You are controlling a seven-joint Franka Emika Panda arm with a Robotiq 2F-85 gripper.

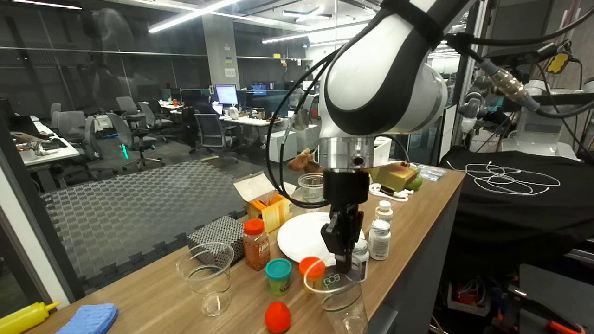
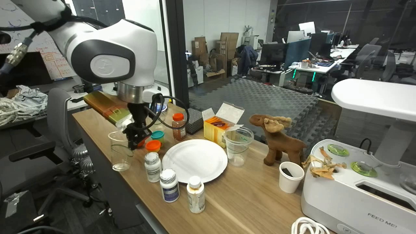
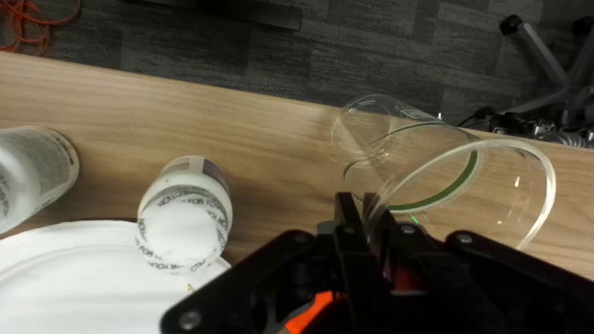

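Observation:
In the wrist view my gripper is shut on the rim of a clear plastic cup with a green band, one finger on each side of its wall. The same cup appears in exterior view 2 at the counter's edge, my gripper at its upper side. In exterior view 1 the gripper reaches down to the cup's far rim, and the cup leans slightly; its base is cut off by the frame. Whether it touches the counter I cannot tell.
Close by stand an orange-lidded tub, a teal-lidded tub, a red object and white bottles. A second clear cup stands further left. The white plate lies behind. The counter's edge is right beside the held cup.

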